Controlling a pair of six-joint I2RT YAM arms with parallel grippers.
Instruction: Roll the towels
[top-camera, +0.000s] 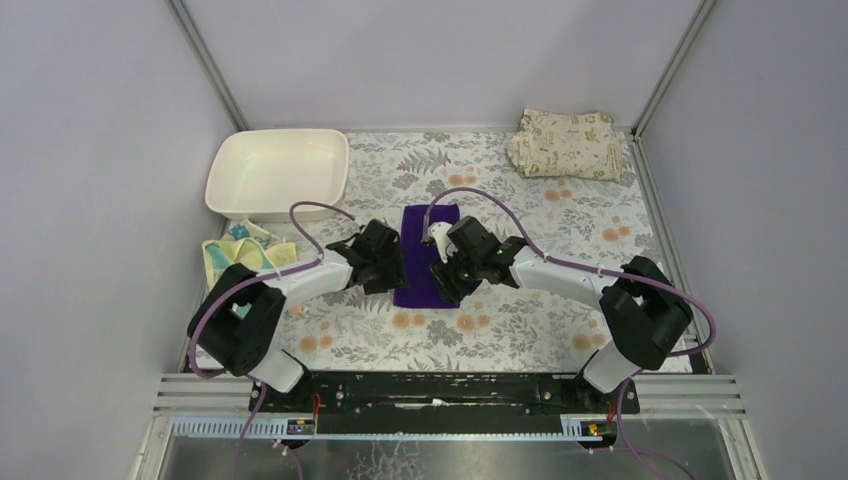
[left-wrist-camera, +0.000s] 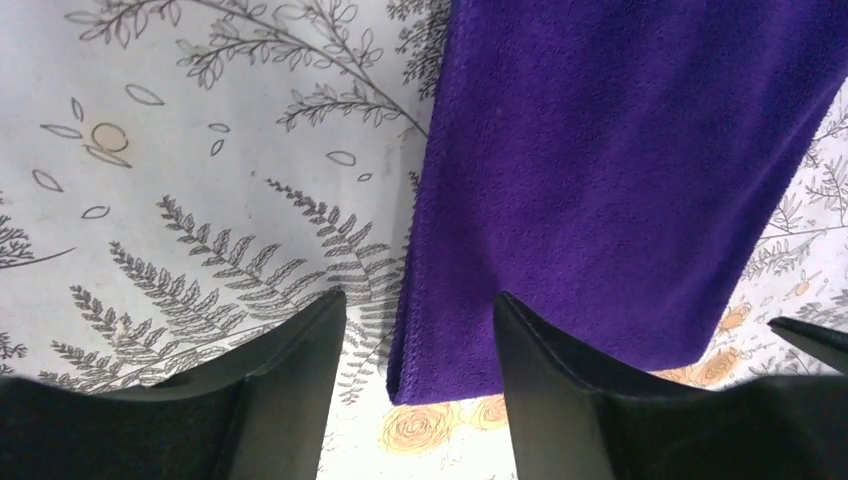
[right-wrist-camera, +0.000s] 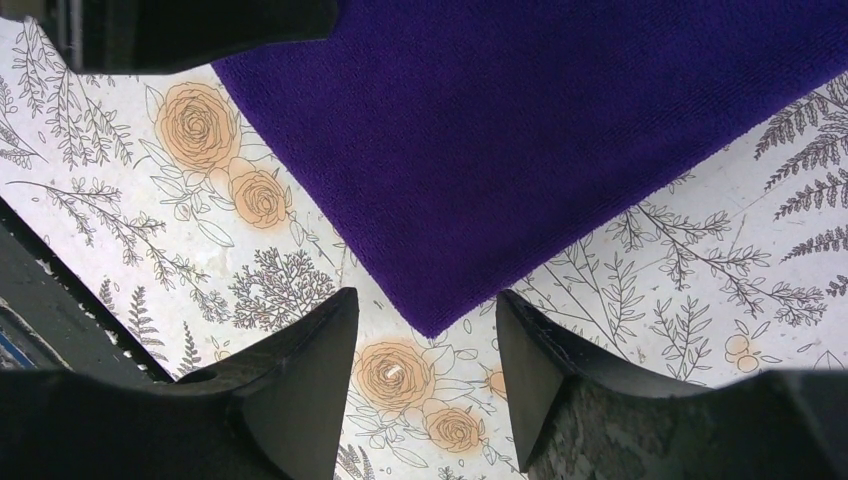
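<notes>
A purple towel (top-camera: 425, 270) lies flat as a long narrow strip in the middle of the table. Over its near left corner my left gripper stands part open, with the towel's edge passing below the gap between its fingers. My right gripper is open above the near right corner, whose tip shows between its fingers. Neither gripper has hold of the cloth. In the top view both arms cover parts of the towel's long sides.
At the back left stands an empty white tub (top-camera: 275, 170). Yellow and teal cloths (top-camera: 222, 258) lie crumpled in front of it. A folded patterned cloth (top-camera: 565, 145) rests at the back right. Right of the towel, the patterned tabletop (top-camera: 600, 240) is partly clear.
</notes>
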